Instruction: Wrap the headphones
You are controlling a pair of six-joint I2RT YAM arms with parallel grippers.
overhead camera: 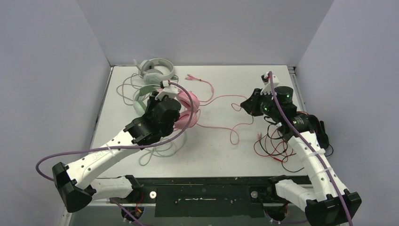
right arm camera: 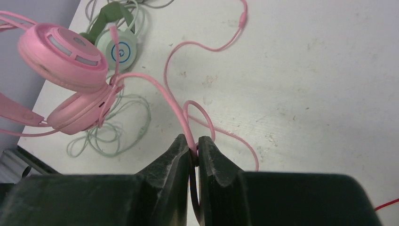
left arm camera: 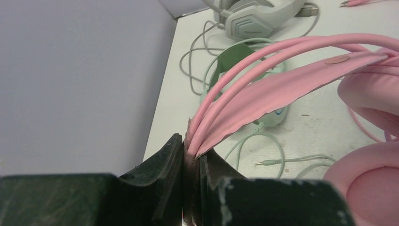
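Observation:
The pink headphones (overhead camera: 188, 103) hang from my left gripper, which is shut on the middle of their headband (left arm camera: 301, 84). In the left wrist view the ear cups (left arm camera: 369, 183) hang off to the right, above the table. Across the table my right gripper is shut on the pink cable (right arm camera: 164, 92). A stretch of cable runs from the ear cups to its fingertips, and a small loop stands beside them. More pink cable lies loose on the table in the top view, ending in a plug (overhead camera: 192, 77) at the back.
Green headphones (overhead camera: 140, 100) lie at left, with grey-white headphones (overhead camera: 157, 70) behind them. Black headphones (overhead camera: 321, 134) and tangled red and black cables (overhead camera: 275, 148) sit at right. The middle of the white table (overhead camera: 214, 157) is mostly clear.

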